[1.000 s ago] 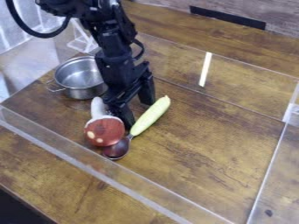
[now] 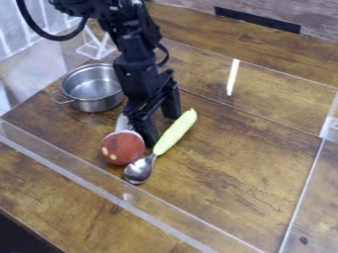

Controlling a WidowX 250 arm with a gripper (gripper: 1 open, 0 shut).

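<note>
My black gripper (image 2: pixel 150 119) reaches down at the middle of the view, its lower end just behind a red, round object (image 2: pixel 123 148) with a pale part behind it. Whether the fingers hold anything is hard to tell. A silver spoon (image 2: pixel 138 170) lies beside the red object, its pale yellow-green, corn-like handle running toward the back right, just in front of the gripper.
A steel pot (image 2: pixel 93 96) stands to the left behind the objects. A white stick (image 2: pixel 232 77) is at the upper right. The wooden table (image 2: pixel 251 188) is clear on the right, within transparent borders.
The red object has shifted slightly and settled, and more of the spoon's bowl now shows. My gripper has moved a little.
</note>
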